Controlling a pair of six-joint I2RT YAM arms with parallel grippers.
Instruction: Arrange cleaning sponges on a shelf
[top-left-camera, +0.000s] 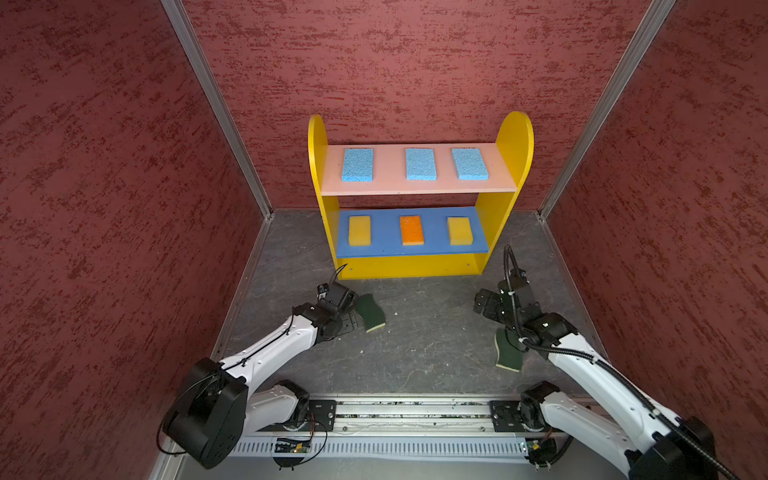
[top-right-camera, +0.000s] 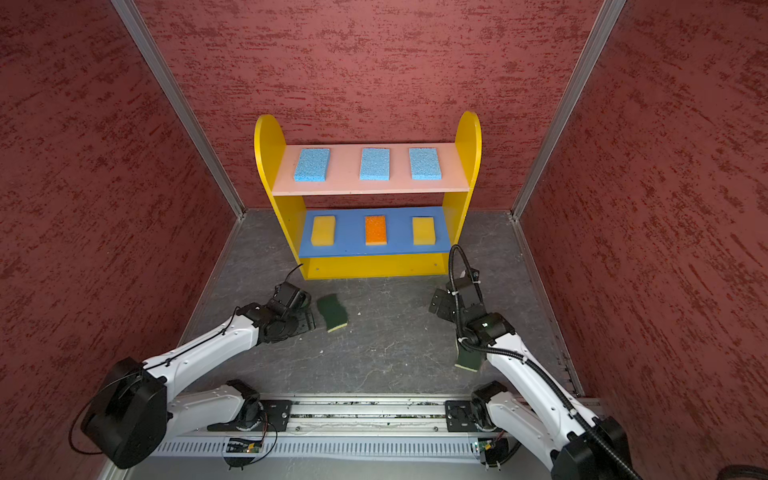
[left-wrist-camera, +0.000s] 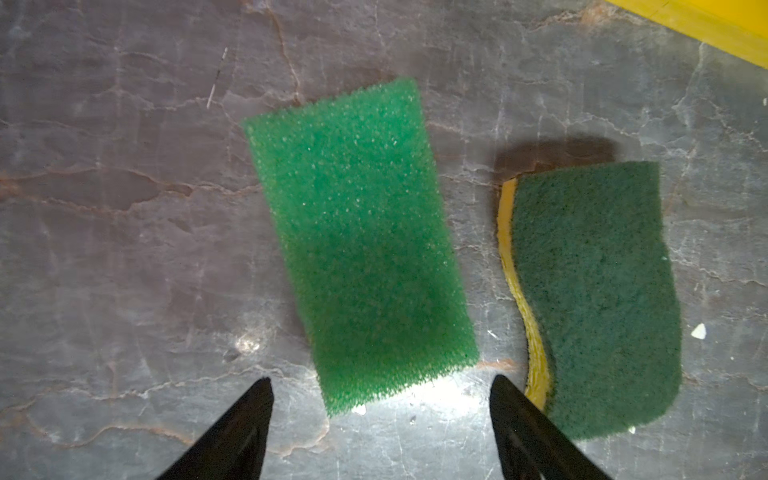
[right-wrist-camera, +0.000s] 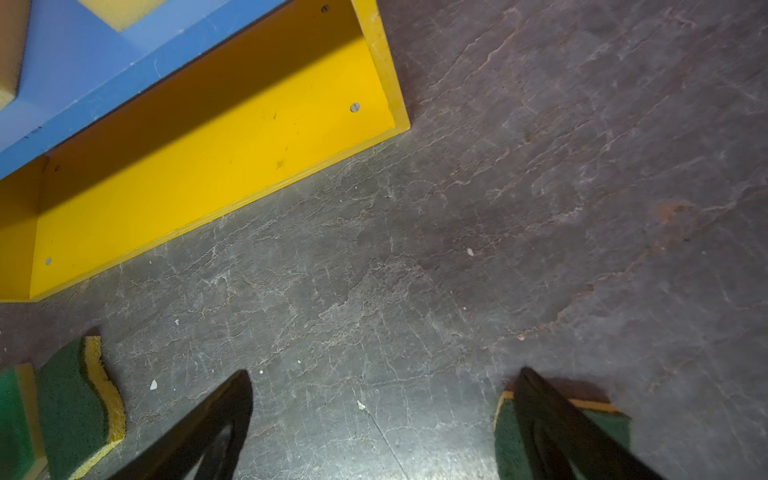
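My left gripper is open above a bright green sponge (left-wrist-camera: 360, 240), with a dark green scouring sponge (left-wrist-camera: 592, 288) lying just to its right. My right gripper is open and empty over the floor, another dark green sponge (right-wrist-camera: 560, 440) partly under its right finger. The yellow shelf unit (top-left-camera: 521, 144) holds three blue sponges (top-left-camera: 421, 164) on the pink top board (top-left-camera: 384, 184) and, on the blue lower board (top-left-camera: 384, 232), yellow sponges (top-left-camera: 359, 230) either side of an orange one (top-left-camera: 411, 230).
Red walls (top-right-camera: 96, 160) enclose the grey floor (top-left-camera: 432, 336) on both sides and behind the shelf. The floor between the two arms, in front of the shelf, is clear except for a bright green and a dark green sponge near the left gripper. The bottom yellow compartment (right-wrist-camera: 200, 160) is empty where visible.
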